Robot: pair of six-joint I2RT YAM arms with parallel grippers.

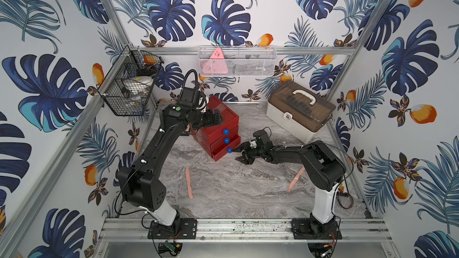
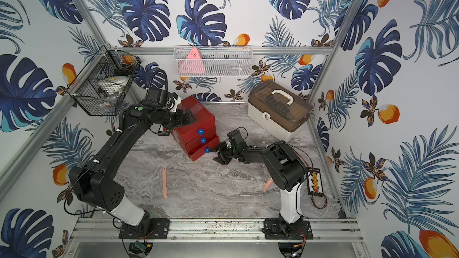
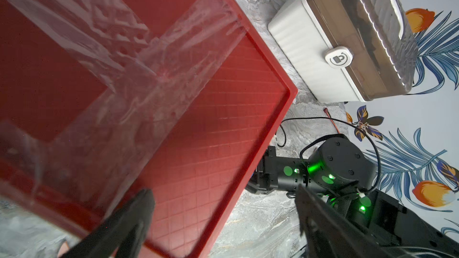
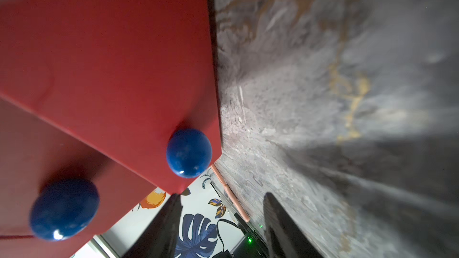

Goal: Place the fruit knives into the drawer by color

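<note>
A red three-drawer cabinet [image 1: 205, 129] stands mid-back, its bottom drawer [image 4: 133, 67] pulled slightly out, with a blue knob [image 4: 188, 153]. A pink knife [image 1: 188, 181] lies left front; another pink knife [image 1: 296, 178] lies at right, partly behind my right arm in the top right view. My left gripper [image 1: 210, 118] hovers over the cabinet top, its blurred fingers apart with nothing between them in the left wrist view. My right gripper [image 1: 241, 155] is low at the bottom drawer's front, fingers apart near its knob, nothing held.
A tool box [image 1: 298, 114] stands back right. Wire baskets hang at left [image 1: 131, 86] and on the back rail [image 1: 248, 62]. The front middle of the marble table [image 1: 239, 191] is clear.
</note>
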